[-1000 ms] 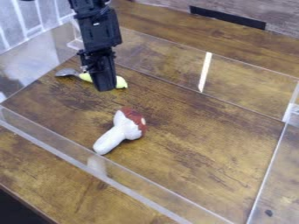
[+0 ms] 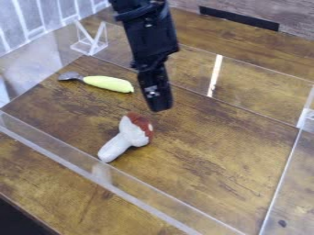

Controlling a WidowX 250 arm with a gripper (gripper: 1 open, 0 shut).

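My dark gripper (image 2: 156, 94) hangs above the middle-back of the wooden surface, pointing down, shut with nothing visible between its fingers. Left of it, a pale yellow-green object (image 2: 108, 83) with a grey utensil-like end (image 2: 72, 77) lies on the wood. Below and left of the gripper lies a white mushroom-like toy (image 2: 121, 141) with a reddish-brown cap, on its side.
Clear plastic walls (image 2: 172, 212) surround the work area on the wooden table (image 2: 227, 161). A clear plastic triangular piece (image 2: 91, 39) stands at the back left. The right half of the area is bare.
My gripper has moved right, away from the yellow-green object, which now shows fully. The objects on the wood appear unmoved.
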